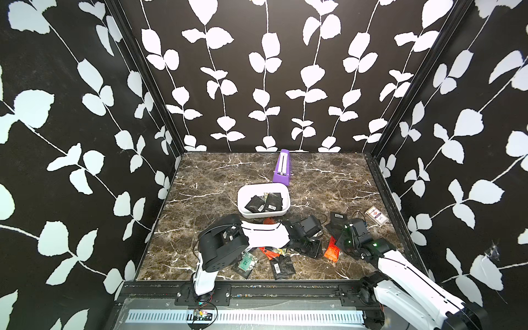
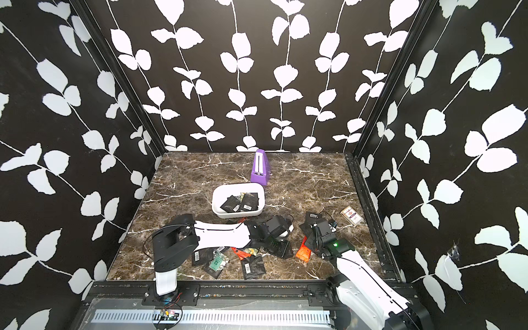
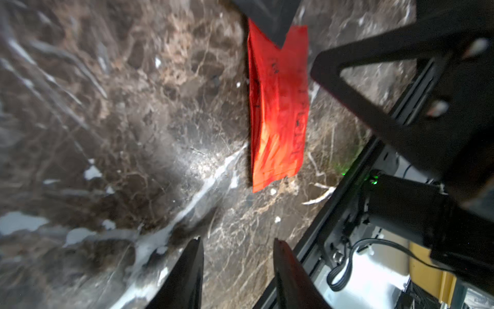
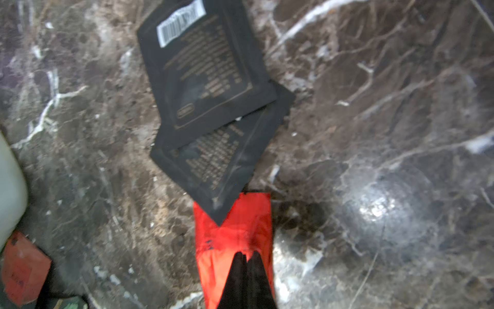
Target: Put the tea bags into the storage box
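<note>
The white storage box (image 1: pixel 240 199) stands mid-table with several black tea bags (image 1: pixel 273 202) inside. My left gripper is open and empty above bare tabletop, with a red tea bag (image 3: pixel 280 118) ahead of it in the left wrist view. In the right wrist view, my right gripper is shut over the red tea bag (image 4: pixel 231 231); nothing clearly shows between its fingers. Two overlapping black tea bags (image 4: pixel 211 67) lie beyond, a corner of one covering the red bag's far end. More bags lie in front of the box, including a black one (image 1: pixel 282 267) and a green one (image 1: pixel 245 262).
A purple metronome-like object (image 1: pixel 281 167) stands behind the box. A card box (image 1: pixel 376 216) lies near the right edge. The left arm passes over part of the front pile. Back left and back right of the table are clear.
</note>
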